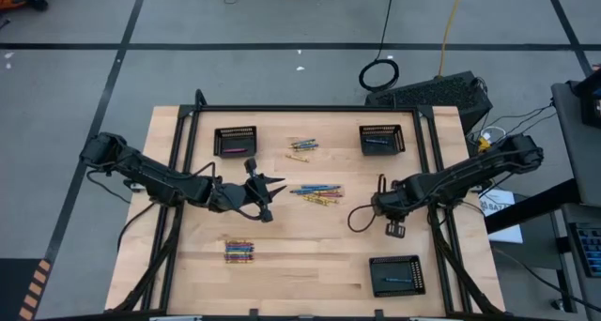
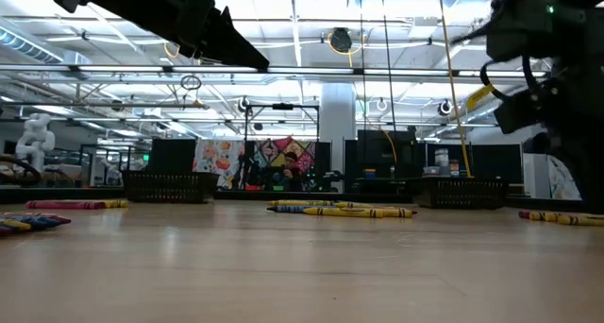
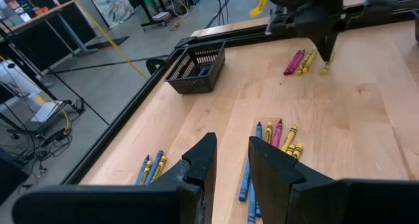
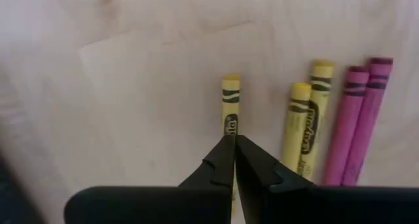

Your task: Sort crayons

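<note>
My right gripper points down with its fingertips together, nothing between them. Under it lies a single yellow crayon (image 4: 230,99) on the table, partly hidden by the fingers. Two yellow crayons (image 4: 319,90) and two pink crayons (image 4: 353,112) rest side by side to its right in that wrist view. My left gripper (image 1: 279,186) stands open and empty. Just right of it in the high view is a pile of blue, yellow and pink crayons (image 1: 319,191). Another small pile (image 1: 302,145) lies farther back, and a mixed row (image 1: 238,250) at front left.
The back left basket (image 1: 219,143) holds a pink crayon (image 1: 235,150). A blue crayon (image 1: 377,141) is in the back right basket (image 1: 401,141), another (image 1: 397,280) in the front right basket (image 1: 374,276). Bare wood (image 1: 310,255) spans the front middle.
</note>
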